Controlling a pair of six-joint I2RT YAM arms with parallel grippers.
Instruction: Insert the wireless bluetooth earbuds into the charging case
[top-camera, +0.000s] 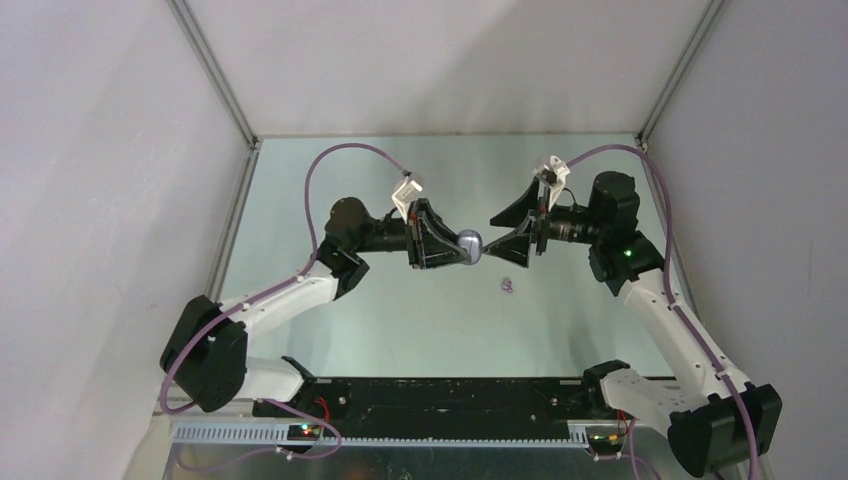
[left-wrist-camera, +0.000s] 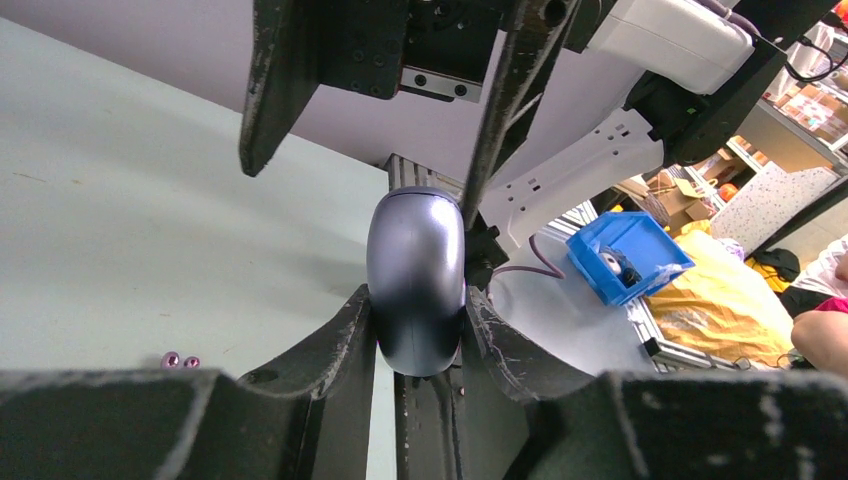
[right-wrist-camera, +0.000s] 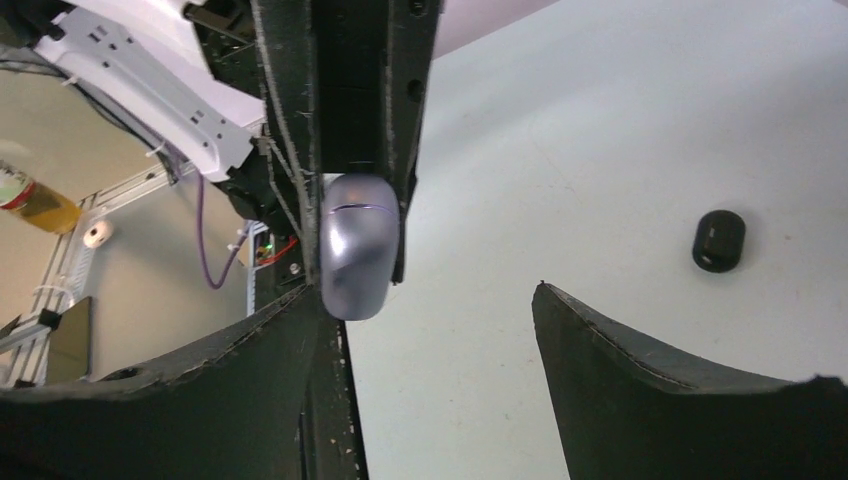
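The shiny purple-grey charging case (left-wrist-camera: 416, 270) stands upright between the fingertips of my left gripper, which is shut on it. A thin seam runs round its upper part, and the lid looks closed. Facing it from the right in the top view, my right gripper (top-camera: 490, 235) is open and empty; one fingertip comes close to the case, and whether they touch I cannot tell. Two small purple earbuds (top-camera: 507, 285) lie together on the table below the right gripper. They show in the left wrist view as two shiny earbud tips (left-wrist-camera: 181, 360).
A small black rounded block (right-wrist-camera: 719, 240) lies on the table in the right wrist view. The pale tabletop (top-camera: 400, 330) is otherwise largely clear. Beyond the table in the left wrist view sits a blue bin (left-wrist-camera: 628, 255).
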